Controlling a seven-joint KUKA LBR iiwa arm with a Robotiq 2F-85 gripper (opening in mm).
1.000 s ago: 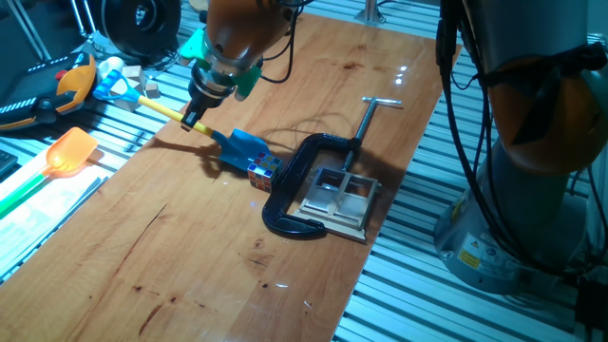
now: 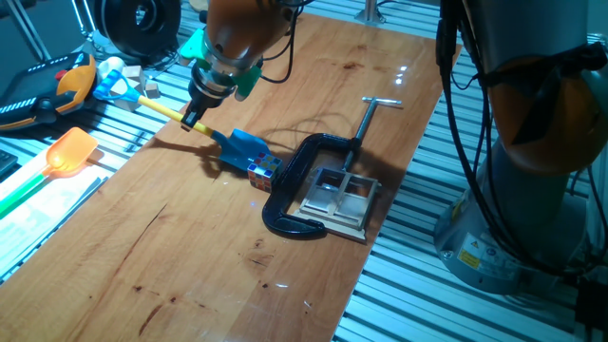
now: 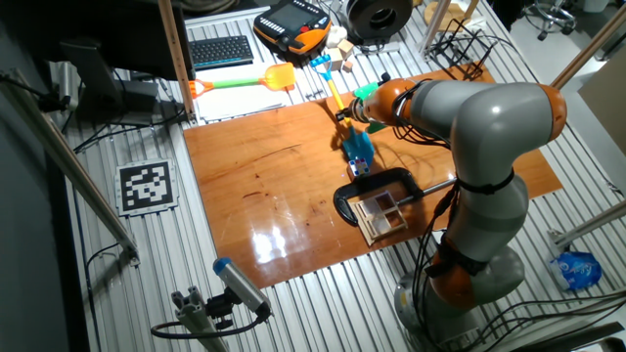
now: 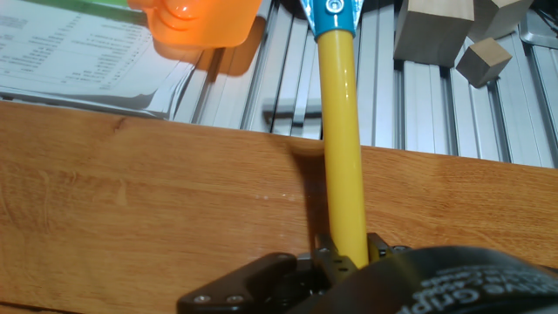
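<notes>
A toy shovel with a yellow shaft [image 4: 343,131], a light-blue handle [image 2: 116,87] and a blue blade [image 2: 239,150] slants across the far-left table edge. My gripper [image 2: 187,125] is at the shaft, nearer the blade than the handle. In the wrist view its dark fingers [image 4: 377,248] lie close against both sides of the yellow shaft, and the gripper looks shut on it. The shaft's shadow falls apart from it on the wood, so this part is above the table. The blade end is by a small multicoloured cube [image 2: 263,171]; whether they touch is unclear.
A black C-clamp [image 2: 277,204] and a wooden frame with panes [image 2: 340,197] lie right of the cube. Beyond the table edge are an orange scoop [image 2: 72,150], wooden blocks [image 4: 433,30] and a teach pendant [image 3: 293,23]. The near-left tabletop is clear.
</notes>
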